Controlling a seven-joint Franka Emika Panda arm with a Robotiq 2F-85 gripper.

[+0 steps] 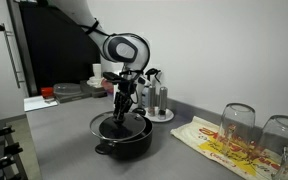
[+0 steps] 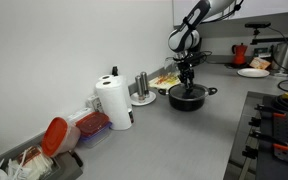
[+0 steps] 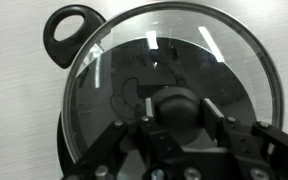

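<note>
A black pot with side handles stands on the grey table. Its glass lid has a silver metal rim and a round black knob. My gripper is shut on that knob, one finger at each side of it. In exterior view 1 the lid sits off-centre over the pot, shifted to the left, leaving part of the opening uncovered on the right. The wrist view shows a pot handle sticking out past the lid's rim. Whether the lid touches the pot's rim, I cannot tell.
Behind the pot, bottles stand on a white plate. Upturned glass jars and a yellow patterned cloth lie to the right. A paper roll and stacked containers stand farther along the wall. The table's front is clear.
</note>
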